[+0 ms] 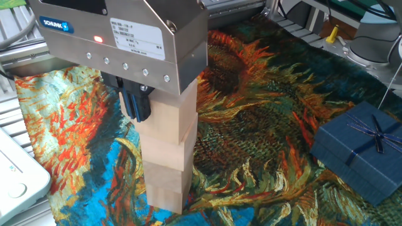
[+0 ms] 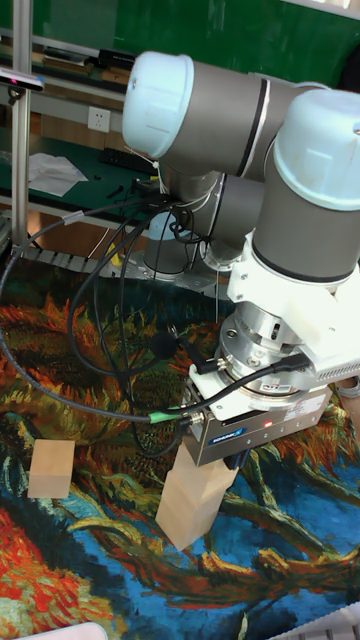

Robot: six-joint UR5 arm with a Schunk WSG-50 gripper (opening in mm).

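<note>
A tower of several pale wooden blocks stands on the painted cloth in exterior view 2. Its top block sits slightly offset over the second block, with the lower blocks beneath. My gripper hangs low at the top of the tower; its two dark fingers stand close together, shut, in front of the top block's near side. No block shows between them. The gripper body hides the top block's upper face. In exterior view 3 the tower stands below and left of the gripper body.
A separate wooden block lies on the cloth left of the tower. A dark blue ribboned box sits at the right, and a white device at the left edge. Open cloth separates tower and box.
</note>
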